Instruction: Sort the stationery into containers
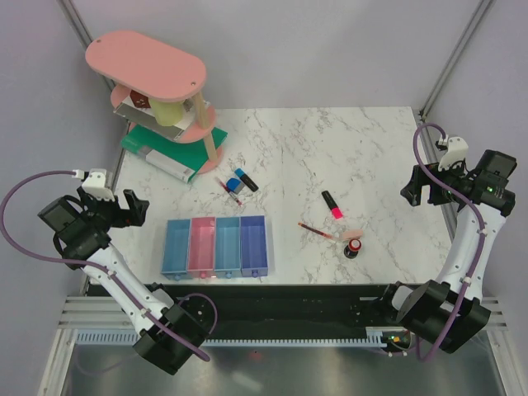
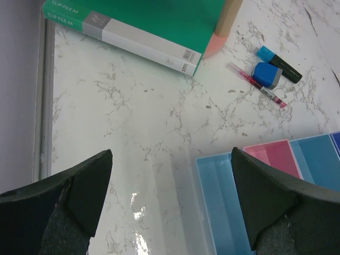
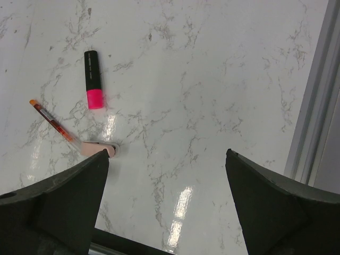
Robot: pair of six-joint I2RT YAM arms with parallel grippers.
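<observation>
Side by side at the table's front left stand several open containers: light blue (image 1: 176, 246), pink (image 1: 201, 246), blue (image 1: 228, 245) and dark blue (image 1: 254, 244); all look empty. Behind them lie a blue-capped marker (image 1: 247, 180), a blue block-like item (image 1: 235, 186) and a red pen (image 1: 228, 191). Right of centre are a pink-capped marker (image 1: 332, 205), an orange pen (image 1: 317, 232), a pale pink stapler-like item (image 1: 351, 235) and a dark round bottle (image 1: 353, 248). My left gripper (image 1: 137, 208) hovers open at the left edge, empty. At the right edge, my right gripper (image 1: 415, 186) is likewise open and empty.
A pink-topped shelf stand (image 1: 147, 63) rises at the back left, with a green clip file box (image 2: 143, 45) at its base. The middle and back right of the marble table (image 1: 363, 148) are clear.
</observation>
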